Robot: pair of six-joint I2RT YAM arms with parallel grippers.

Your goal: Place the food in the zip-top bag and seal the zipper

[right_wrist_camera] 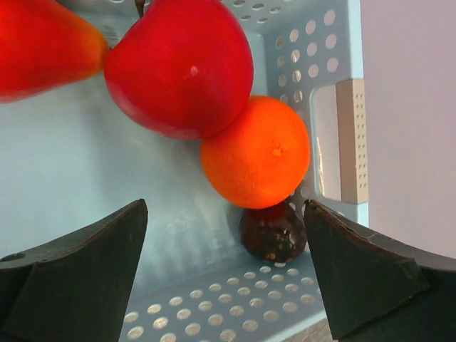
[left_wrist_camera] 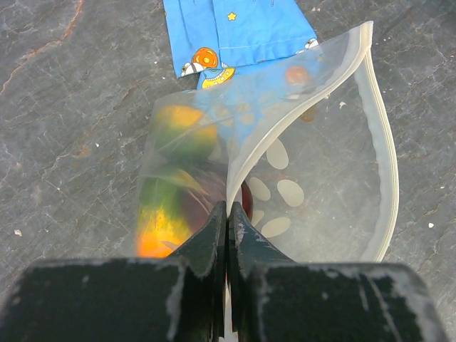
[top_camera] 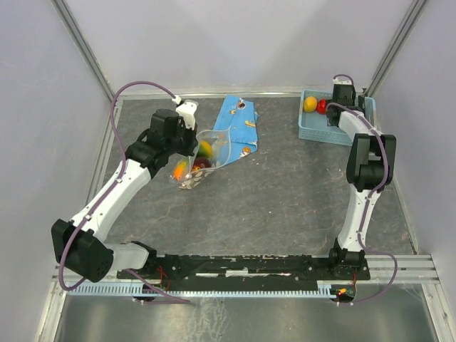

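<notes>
The clear zip top bag (left_wrist_camera: 328, 185) stands with its mouth spread apart, several pieces of food inside, among them a green and orange fruit (left_wrist_camera: 165, 214) and a dark round one (top_camera: 202, 162). My left gripper is shut on one edge of the bag's rim. Over the blue basket (top_camera: 320, 133), my right gripper is open and empty. Below it in the right wrist view lie an orange (right_wrist_camera: 256, 153) and a dark purple fruit (right_wrist_camera: 272, 233), near the basket's end wall. A red apple-like fruit (right_wrist_camera: 182, 68) touches the orange.
A red, tapered piece (right_wrist_camera: 43, 50) lies at the basket's other side, and a yellow-orange round fruit (top_camera: 310, 104) shows there from above. Behind the bag lies a blue patterned cloth (top_camera: 236, 122). The grey table between bag and basket is clear.
</notes>
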